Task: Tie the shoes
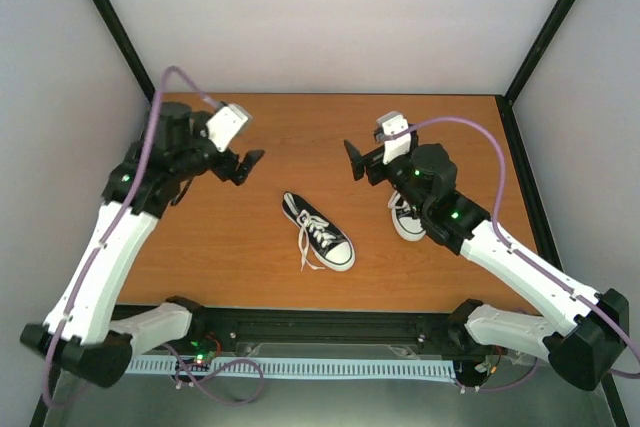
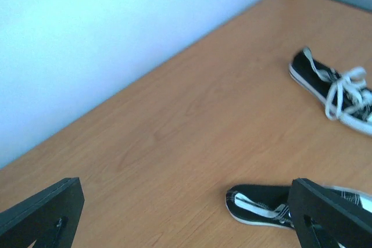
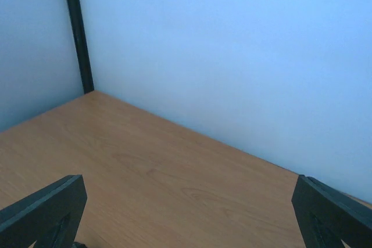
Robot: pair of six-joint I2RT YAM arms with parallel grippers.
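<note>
A black sneaker with a white toe (image 1: pixel 341 253) lies mid-table; one white lace (image 1: pixel 302 246) trails off its side onto the wood. Behind my right arm a second black sneaker (image 1: pixel 406 223) is mostly hidden. In the left wrist view that second shoe (image 2: pixel 332 87) has its white laces (image 2: pixel 347 92) looped in a bow, while the nearer shoe (image 2: pixel 256 204) is partly covered by a finger. My left gripper (image 1: pixel 249 167) stands open and empty, up and left of the middle shoe. Open too, with nothing in it, my right gripper (image 1: pixel 361 166) is raised up and right of that shoe.
The wooden table (image 1: pixel 300 132) is bare apart from the shoes. A pale wall (image 1: pixel 330 22) closes off the back, with side walls left and right. Purple cables (image 1: pixel 498 177) loop along both arms.
</note>
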